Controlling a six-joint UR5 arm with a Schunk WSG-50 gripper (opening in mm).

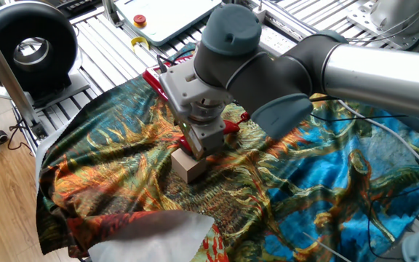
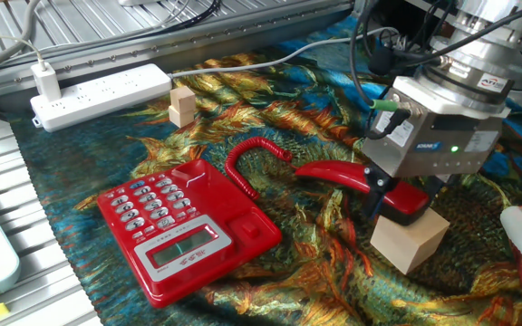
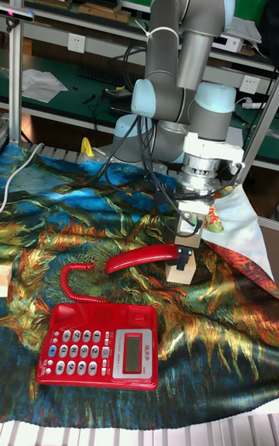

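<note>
A red telephone handset (image 2: 338,174) lies with one end on a pale wooden block (image 2: 406,243). Its other end points toward the coiled cord, in the second exterior view. My gripper (image 2: 408,201) points down over the block end of the handset, its dark fingers (image 2: 378,188) on either side of the red body. Whether they press on it is not clear. The red telephone base (image 2: 188,231), with keypad and display, rests on the patterned cloth, apart from the handset. From the third exterior view, the handset (image 3: 136,258) and block (image 3: 180,272) show below the wrist.
A coiled red cord (image 2: 236,163) runs between base and handset. Small wooden blocks (image 2: 181,107) stand near a white power strip (image 2: 107,98). The wrinkled cloth (image 1: 115,156) covers the table; a folded pale flap (image 1: 155,240) lies near its edge.
</note>
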